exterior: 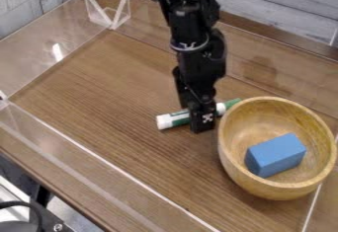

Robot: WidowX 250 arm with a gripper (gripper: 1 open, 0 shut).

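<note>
The black arm reaches down from the top middle, and its gripper [199,113] is low over a white and green stick-like object [175,119] lying on the wooden table [93,117]. The dark fingers overlap the middle of that object. I cannot tell whether they hold it or how far apart they stand. A tan bowl [244,137] with a blue block [275,155] in it is just right of the gripper.
The left and back of the table are mostly clear. A clear triangular bracket [109,14] is at the back left edge, and black cables [27,208] are at the lower left.
</note>
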